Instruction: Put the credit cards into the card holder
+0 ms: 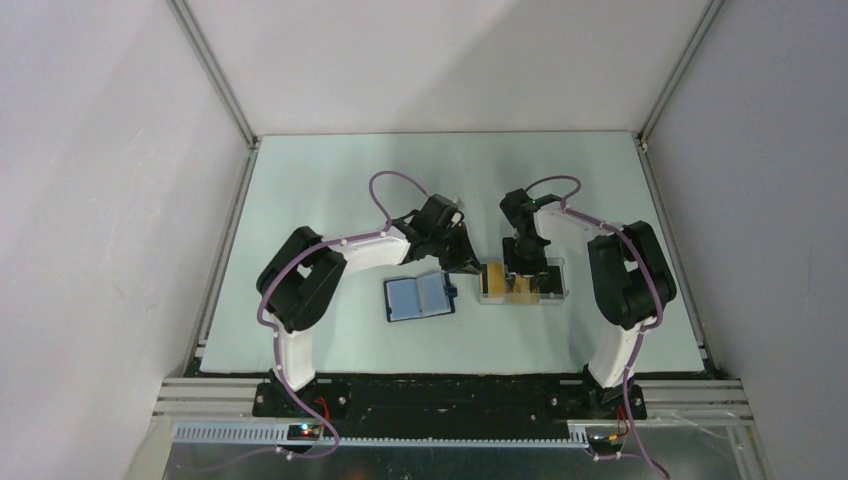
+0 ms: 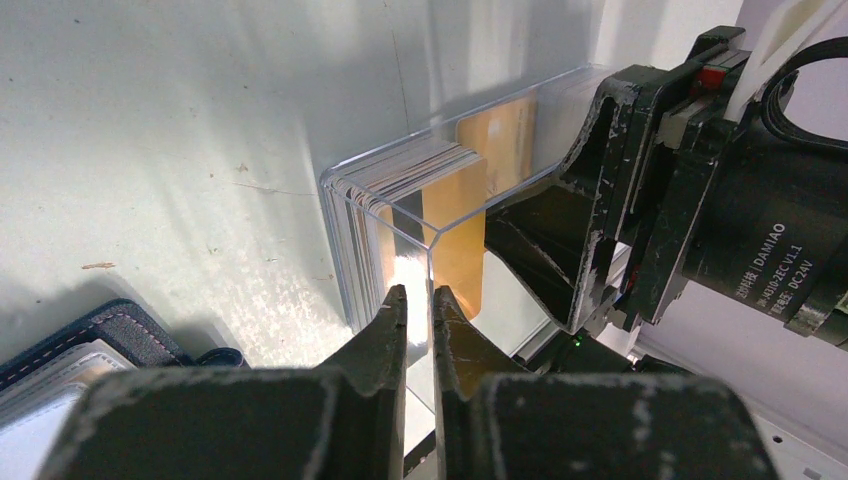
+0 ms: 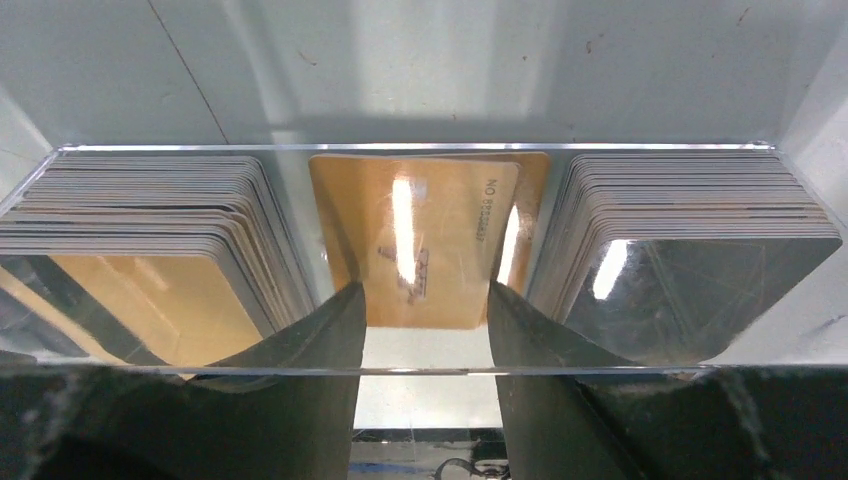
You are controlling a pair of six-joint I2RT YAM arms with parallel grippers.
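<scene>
A clear card box (image 1: 522, 300) holds stacks of cards at both ends and a few gold cards (image 3: 420, 230) loose in the middle. My right gripper reaches into that middle section, its fingers apart in front of the gold cards. Left of the box lies the open card holder (image 1: 404, 299) with clear sleeves, dark-edged, also in a corner of the left wrist view. My left gripper is shut just beside the box's left end; whether anything is between its fingertips is hard to see.
White table (image 1: 350, 170) is clear behind and in front. Walls stand on both sides and at the back, with rails along the edges. The two grippers are close together over the box.
</scene>
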